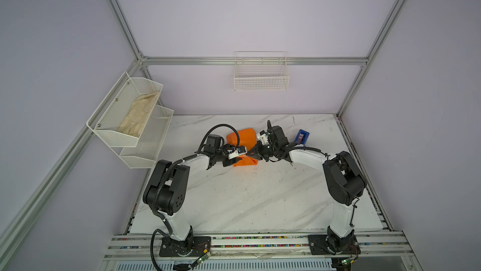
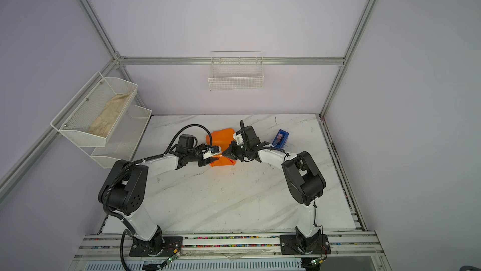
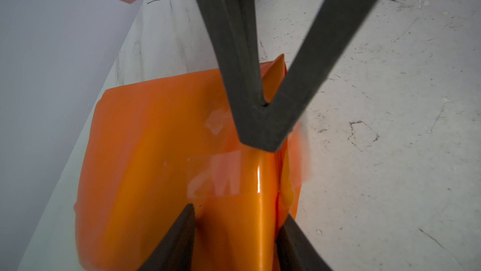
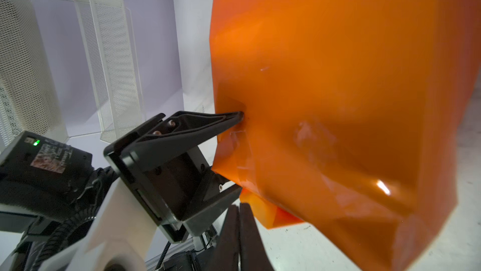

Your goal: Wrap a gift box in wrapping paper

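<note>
A package in glossy orange paper [image 1: 244, 134] lies mid-table, a folded end facing me with clear tape [image 3: 215, 175] on it. In the left wrist view my left gripper has its fingers apart at that end, over the paper's fold; whether they touch it is unclear. My right gripper is shut at the package's right near side, nothing visible between its fingers; in the left wrist view its dark body hangs over the taped edge.
A blue tray [image 1: 303, 134] with a small item sits at the back right. White wire shelves [image 1: 127, 138] hang on the left wall, a wire basket [image 1: 260, 83] on the back wall. The front of the table is clear.
</note>
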